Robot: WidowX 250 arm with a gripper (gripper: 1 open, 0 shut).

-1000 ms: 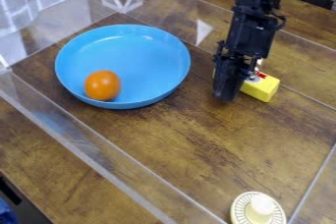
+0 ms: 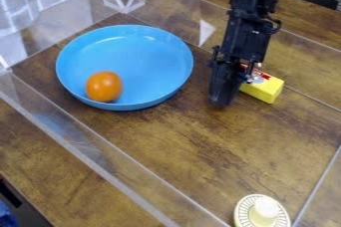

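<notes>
My black gripper [image 2: 229,78] is low over the wooden table, just right of a blue plate [image 2: 144,52], its fingertips at or near the tabletop. A yellow block [image 2: 261,88] with a red and white mark lies beside it, partly behind the fingers. The fingers look close together, with nothing visible held between them, though the dark shapes are hard to separate. An orange ball [image 2: 104,87] sits in the blue plate.
A white round object [image 2: 262,212] lies at the bottom right. Clear and white plastic edging runs along the left. The wooden table [image 2: 173,161] is bare across the front middle.
The gripper has shifted slightly left, toward the plate. The yellow block and the plate look nearly unchanged.
</notes>
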